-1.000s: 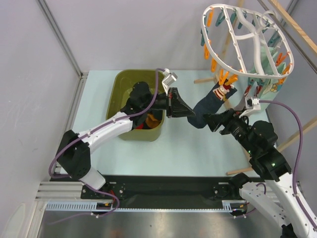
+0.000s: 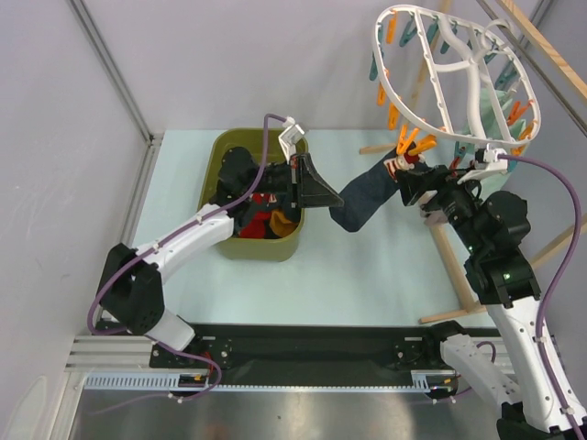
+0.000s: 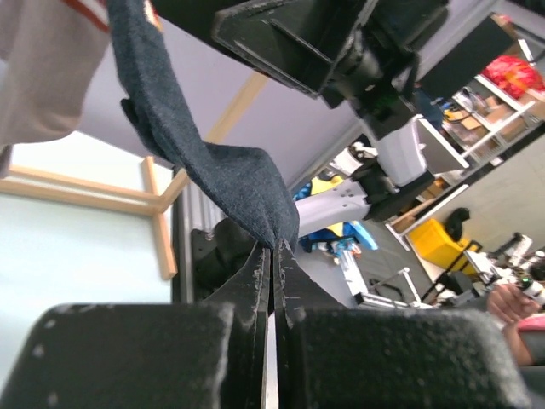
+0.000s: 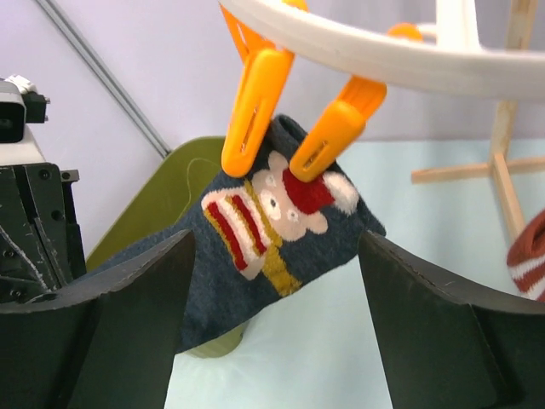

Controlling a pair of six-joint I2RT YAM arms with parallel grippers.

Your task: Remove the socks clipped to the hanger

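Observation:
A dark navy sock [image 2: 365, 194] with a bear face and red-white stripes hangs from the white hanger [image 2: 441, 136], held by two orange clips [image 4: 257, 111]. My left gripper [image 2: 339, 203] is shut on the sock's free end; in the left wrist view the cloth [image 3: 247, 183] runs into its fingertips. Stretched slantwise, the sock spans from the clips to that gripper. Open, my right gripper stands close below the clips, its fingers [image 4: 123, 315] on either side of the sock's patterned cuff in its wrist view. Whether they touch cloth I cannot tell.
An olive bin [image 2: 213, 174] with red, dark and orange cloth inside stands under the left arm. More clips and a pale green sock [image 2: 495, 115] hang on the hanger's right side. A wooden stand [image 2: 451, 268] rises behind the right arm.
My left gripper has drawn left and slightly up, the sock's lower end going with it. The right gripper has moved up toward the clips. The hanger has shifted slightly left.

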